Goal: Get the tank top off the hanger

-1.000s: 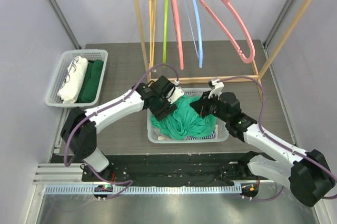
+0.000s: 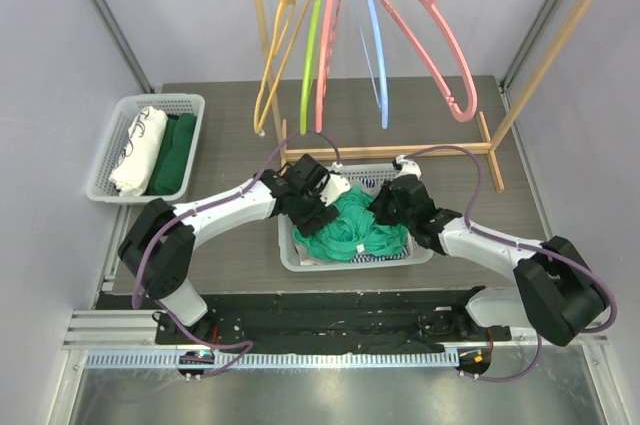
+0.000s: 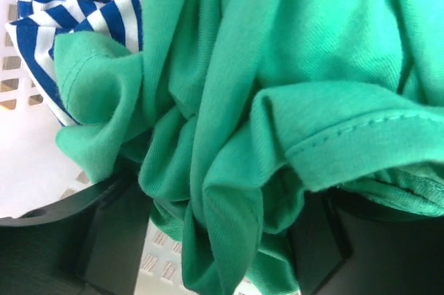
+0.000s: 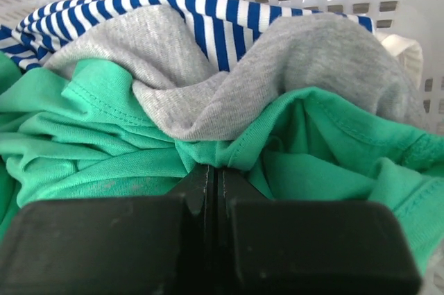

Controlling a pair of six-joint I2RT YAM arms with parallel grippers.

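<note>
The green tank top (image 2: pixel 352 230) lies bunched in the front basket (image 2: pixel 288 245), off any hanger. At its left side is my left gripper (image 2: pixel 320 229); in the left wrist view its fingers (image 3: pixel 374 246) stand well apart, with loose green folds (image 3: pixel 222 205) between them. My right gripper (image 2: pixel 380 210) is at the top's right side. Its fingers (image 4: pixel 201 239) are closed together in the right wrist view, and green folds gather at their tips, so it appears shut on a thin bit of the cloth. The tips themselves are partly hidden.
Striped blue-white cloth (image 4: pixel 215 24) and grey cloth (image 4: pixel 229 100) lie in the same basket. Yellow (image 2: pixel 270 85), green (image 2: pixel 311 65), pink (image 2: pixel 326 55) and blue (image 2: pixel 375 50) hangers and a large pink hanger (image 2: pixel 455 50) hang above. Another basket (image 2: pixel 100 170) stands at left.
My right gripper has come well down toward the basket, and the green cloth lies lower and more bunched. The left gripper has barely moved. The yellow, green and pink hangers have swung left.
</note>
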